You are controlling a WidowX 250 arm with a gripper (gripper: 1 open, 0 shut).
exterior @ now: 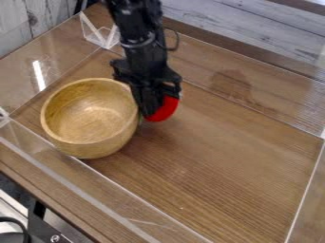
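My gripper [144, 102] is low at the centre of the camera view, just right of a round wooden bowl [86, 130]. A round red object [164, 109] is at the gripper, partly hidden behind it; I cannot make out whether it is between the fingers.
The bare wooden table [210, 176] has free room to the right and front. A white wire or clear holder [101, 29] stands at the back left. Pale walls edge the table, and a dark cable lies at the bottom left corner.
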